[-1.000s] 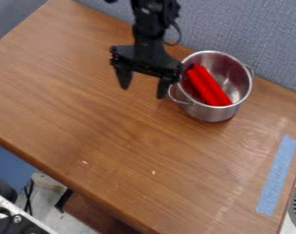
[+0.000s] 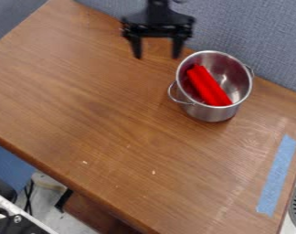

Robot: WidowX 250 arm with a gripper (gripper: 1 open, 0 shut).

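Observation:
A steel pot (image 2: 220, 107) with side handles stands on the right half of the wooden table, with a red elongated object (image 2: 208, 85) inside it. My black gripper (image 2: 155, 46) is raised at the top centre, up and left of the pot. Its fingers stand apart, open, with nothing visible between them.
A grey padded wall (image 2: 254, 27) runs behind the table. A strip of blue tape (image 2: 279, 174) lies at the right edge. The left and front of the wooden table (image 2: 101, 137) are bare.
My gripper has moved away from beside the pot, toward the top of the view. The pot and red object look unchanged.

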